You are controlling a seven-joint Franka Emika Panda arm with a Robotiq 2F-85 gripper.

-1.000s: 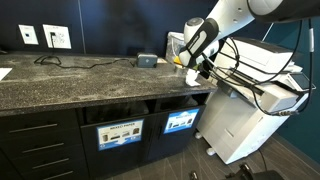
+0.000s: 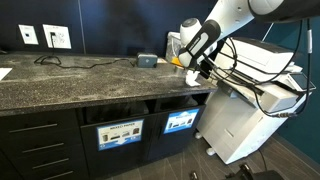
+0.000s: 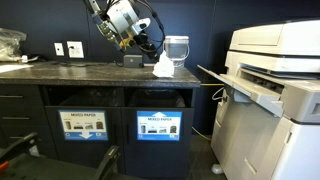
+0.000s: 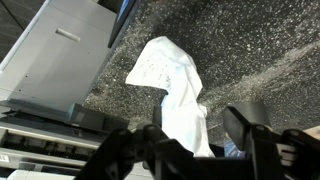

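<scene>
A crumpled white sheet, like tissue or cloth (image 4: 168, 68), lies on the dark speckled counter in the wrist view and stretches down towards my fingers. My gripper has its two dark fingers apart, with the lower part of the white sheet showing in the gap. Whether they touch it, I cannot tell. In exterior view 2 the white sheet (image 3: 163, 66) stands in a peak near the counter's front right edge, below the arm. Exterior view 1 shows it as a small white patch (image 2: 192, 77) under the arm; the fingers are hard to make out there.
A clear lidded container (image 3: 177, 48) stands behind the white sheet. Left of it is a dark grey box (image 3: 134, 61). The large printer (image 3: 262, 80) is close on the right, with its tray (image 3: 240, 92) jutting out. The counter's left stretch (image 2: 70, 88) is mostly clear.
In exterior view 1 the arm's lower end has shifted very slightly. The white sheet stays near the same spot.
</scene>
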